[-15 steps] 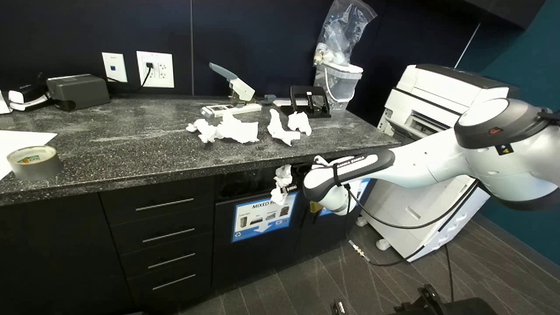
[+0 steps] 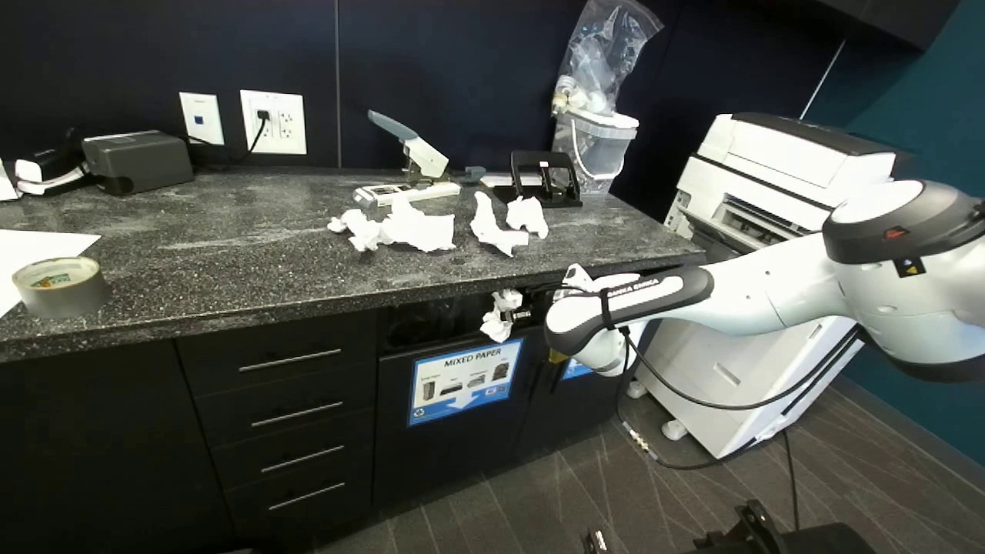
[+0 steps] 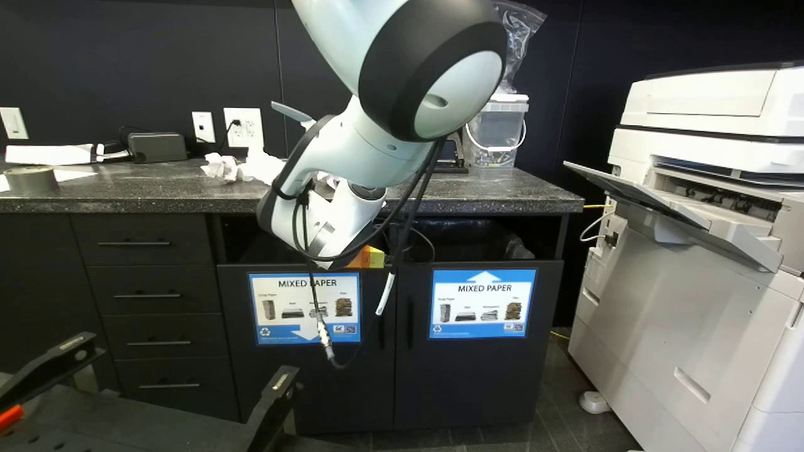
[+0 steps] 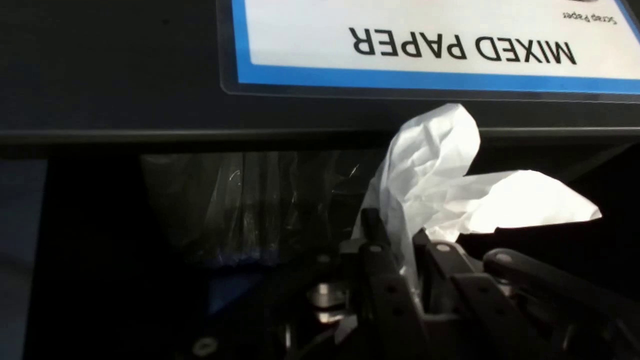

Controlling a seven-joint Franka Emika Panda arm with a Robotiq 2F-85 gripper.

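My gripper is shut on a crumpled piece of white paper [image 4: 432,156], which sticks out beyond the fingertips. In the first exterior view that same paper [image 2: 496,325] shows below the counter edge, at the opening above the left bin front with its "MIXED PAPER" sign [image 2: 464,379]. From the wrist, a clear bag liner [image 4: 240,198] is visible inside the dark bin, to the left of the paper. Several other crumpled white papers [image 2: 420,226] lie on the counter. In the second exterior view the arm hides the gripper and the held paper.
The dark stone counter [image 2: 249,268] overhangs the bins. On it stand a stapler [image 2: 420,175], a hole punch [image 2: 545,180], a tape roll [image 2: 61,286] and a clear bucket [image 2: 596,148]. A white printer [image 3: 693,248] is to the right, beside the right bin's opening [image 3: 467,240].
The arm has shifted slightly right and toward the cabinet in the first exterior view. The held paper has moved a little up and right, uncovering more of the sign. The counter papers are unmoved.
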